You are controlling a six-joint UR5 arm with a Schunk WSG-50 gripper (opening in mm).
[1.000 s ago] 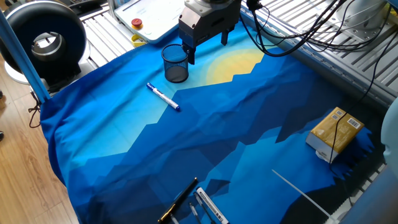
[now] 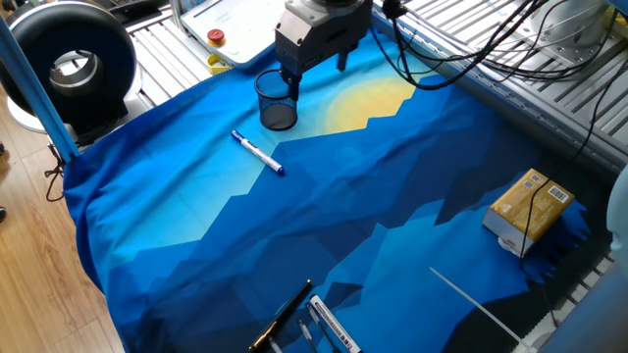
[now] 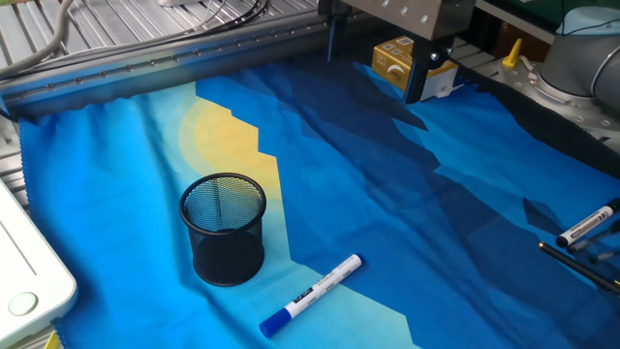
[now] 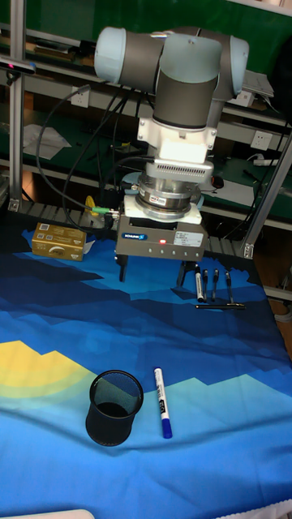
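High above the cloth, my gripper (image 4: 151, 281) stands open, its two fingers wide apart with only air between them. In exterior view 1 one finger (image 2: 293, 86) overlaps the rim of the black mesh cup (image 2: 279, 116), but the other views show the gripper well away from it. Upright and seemingly empty, the cup (image 3: 229, 254) stands on the light part of the cloth. Beside it lies a white marker with a blue cap (image 3: 312, 294), flat on the cloth and apart from the cup.
Several pens and a black-and-white marker (image 3: 587, 225) lie together at one side of the cloth. A gold box (image 2: 528, 211) sits near another edge, a cable hanging in front of it in exterior view 1. The blue cloth (image 2: 235, 245) is slightly wrinkled, its middle clear.
In exterior view 1 my gripper has shifted slightly left over the last second. The cup, the marker and the box have stayed put.
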